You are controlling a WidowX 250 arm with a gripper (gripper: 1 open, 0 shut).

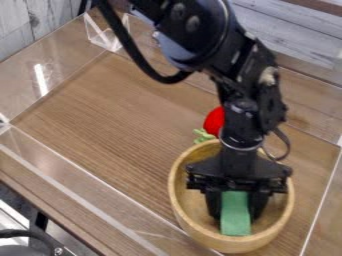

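Observation:
My black gripper (235,190) reaches down into a tan round bowl (191,212) at the lower right, shut on a green block (235,225) inside it. The block's upper part is hidden by the gripper. A red object (214,120), partly covered by the arm, lies behind the bowl with a light green piece (206,133) beside it.
The wooden tabletop (100,130) is clear to the left. A clear container (104,30) stands at the back left. The table's near left edge has dark cables below it.

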